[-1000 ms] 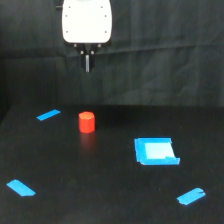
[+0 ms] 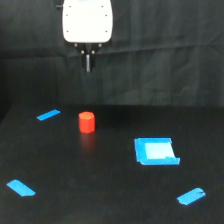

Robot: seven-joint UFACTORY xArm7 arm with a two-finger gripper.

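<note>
A small red block [image 2: 87, 122], roughly cylindrical, stands alone on the black table. High above it, near the top of the view, hangs my gripper [image 2: 88, 66], pointing down with a wide gap of air between it and the block. No object shows at its fingers. They are too small and dark for me to tell whether they are open or shut. To the right lies a white square patch [image 2: 158, 151] with a blue border [image 2: 140, 153].
Blue tape strips lie flat at the left back [image 2: 48, 115], the left front [image 2: 20, 187] and the right front [image 2: 191, 196]. A dark curtain [image 2: 160, 60] closes off the back. The table between block and patch is clear.
</note>
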